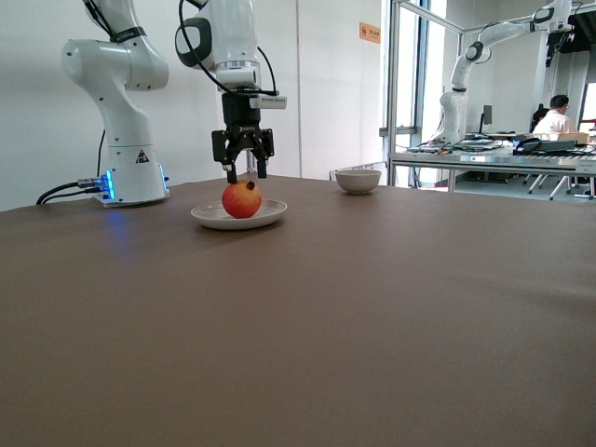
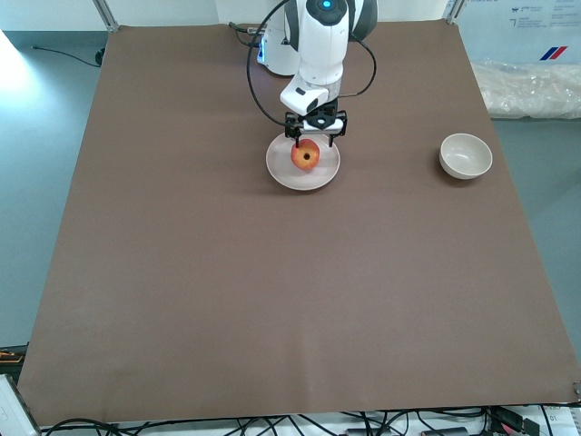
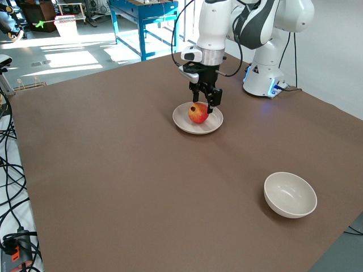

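A red-yellow apple sits on a white round plate near the back middle of the table. The black gripper hangs over the apple, its fingers spread apart with nothing between them and their tips just above or beside the fruit's top. In the right view one finger partly hides the apple. A white bowl stands apart on the table, empty in the left and right views.
The brown tabletop is otherwise clear. The robot's white base stands behind the plate. Bundles of cables run outside the table's edge.
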